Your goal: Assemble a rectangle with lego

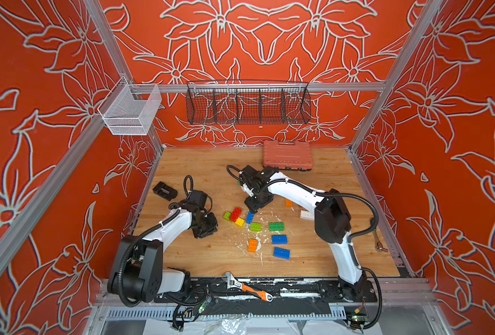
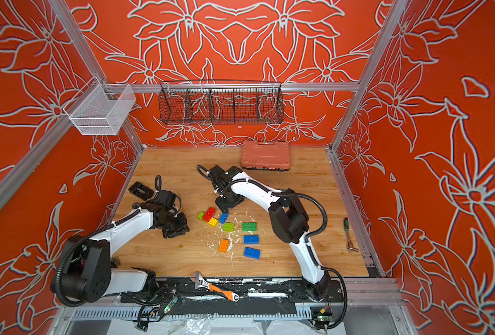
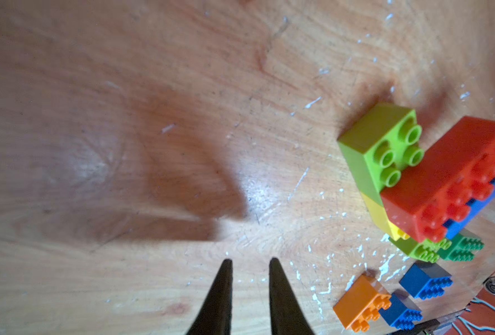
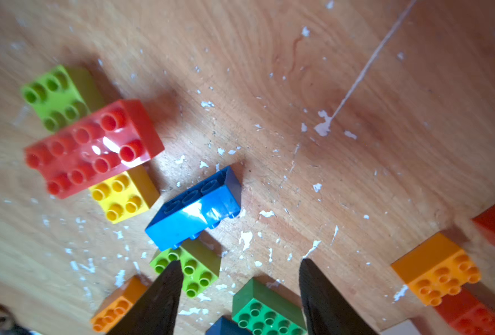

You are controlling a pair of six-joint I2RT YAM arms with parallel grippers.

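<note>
A red 2x4 brick bridges a lime brick and a yellow brick. Beside the yellow end, the blue 2x4 brick lies tipped on its side on the table, hollow underside toward the assembly. Its studs face a loose lime brick, close against or touching it. The right gripper is open above, nothing between its fingers. In the left wrist view, my left gripper has its fingers apart and empty over bare table, left of the assembly; the red brick partly hides the blue one there.
Nearby lie a green brick, an orange brick and two more blue bricks, one nearer and one farther. At the right are another orange brick and red ones. Table behind the assembly is clear.
</note>
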